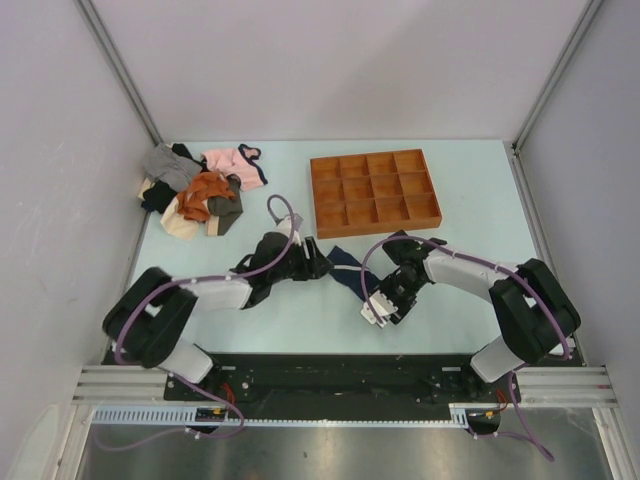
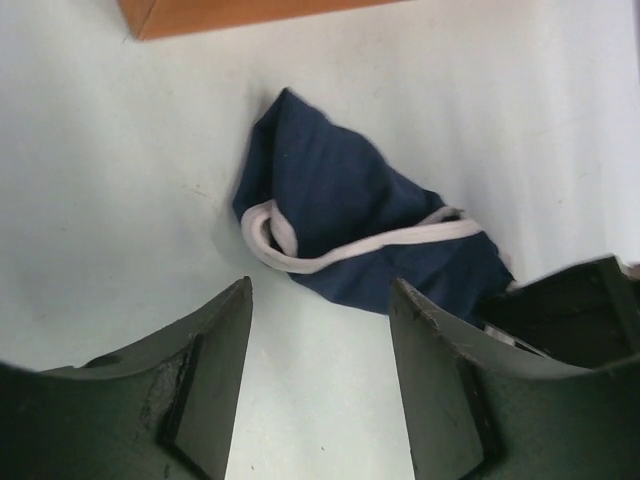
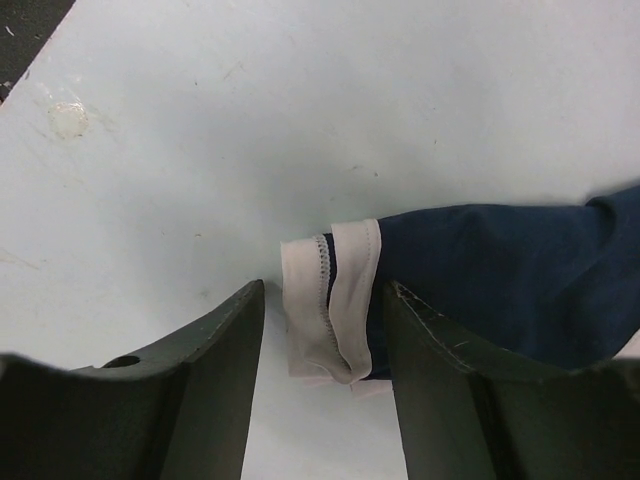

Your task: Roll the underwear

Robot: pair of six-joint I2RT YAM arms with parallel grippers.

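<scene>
A dark navy piece of underwear (image 1: 352, 273) with a pale waistband lies on the white table, partly under my right arm. In the left wrist view the underwear (image 2: 335, 180) is creased, its band crossing it in a curve. My left gripper is part open, clear of the cloth's left side, with nothing between its fingers. In the right wrist view the pale folded end of the underwear (image 3: 330, 300) lies between the parted fingers of my right gripper. Whether those fingers touch the cloth is unclear.
Behind the underwear stands a brown compartment box (image 1: 375, 190), its compartments empty. A heap of mixed clothes (image 1: 200, 185) fills the back left. Bare table lies at the front middle and far right.
</scene>
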